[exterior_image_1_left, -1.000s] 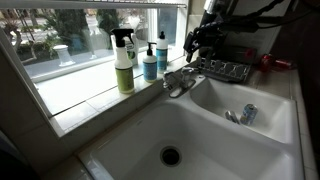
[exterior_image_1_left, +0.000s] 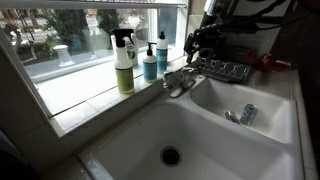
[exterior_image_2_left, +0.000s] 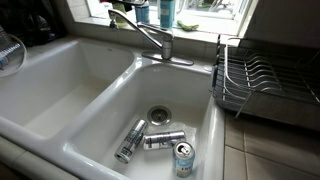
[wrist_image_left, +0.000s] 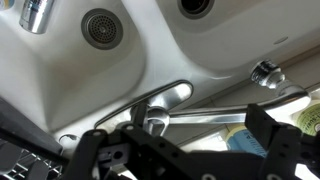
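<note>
My gripper hangs open over the chrome faucet (wrist_image_left: 225, 115), which shows between and beyond its fingers in the wrist view. Nothing is held between them. In exterior view 1 the gripper (exterior_image_1_left: 191, 48) is a dark shape above and behind the faucet (exterior_image_1_left: 180, 84); contact with it does not show. Exterior view 2 does not show the gripper. There, two cans lie on their sides, one can (exterior_image_2_left: 131, 141) at the left and another can (exterior_image_2_left: 163, 140) near the drain, while a third can (exterior_image_2_left: 184, 157) stands upright in the basin.
A white double sink (exterior_image_2_left: 95, 128) has one empty basin. The wire dish rack (exterior_image_2_left: 272, 78) stands on the counter beside the can-holding basin. A spray bottle (exterior_image_1_left: 124, 66) and pump bottles, including one blue pump bottle (exterior_image_1_left: 150, 67), line the windowsill (exterior_image_1_left: 88, 98) close to the faucet.
</note>
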